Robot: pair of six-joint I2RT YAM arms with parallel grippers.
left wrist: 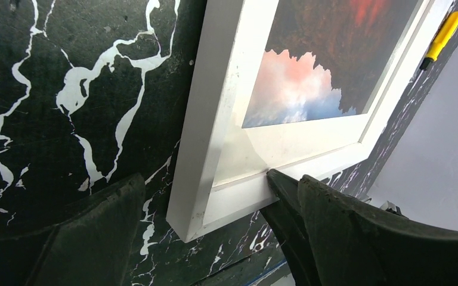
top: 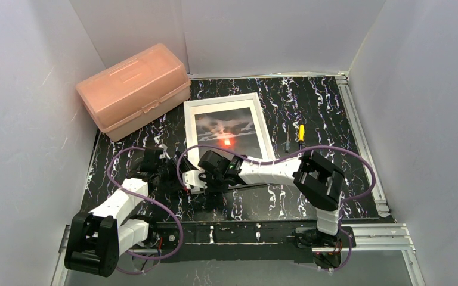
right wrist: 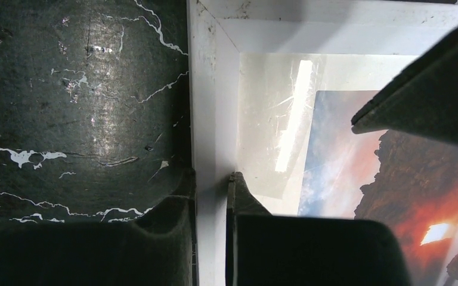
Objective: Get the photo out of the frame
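The white picture frame [top: 262, 125] lies on the dark marble table with a sunset photo [top: 226, 131] inside, behind a pale mat. My left gripper is open at the frame's near-left corner, fingers on either side of it in the left wrist view. My right gripper hangs over a white rail of the frame, fingertips a short gap apart on that rail's edges; whether they grip it is unclear. In the top view both grippers crowd the lower-left part of the frame, partly hidden by the arms.
A salmon plastic box [top: 132, 89] stands at the back left. A yellow screwdriver [top: 301, 134] and a small grey tool [top: 287, 143] lie right of the frame. Bare table shows at the far right. Purple cables loop over both arms.
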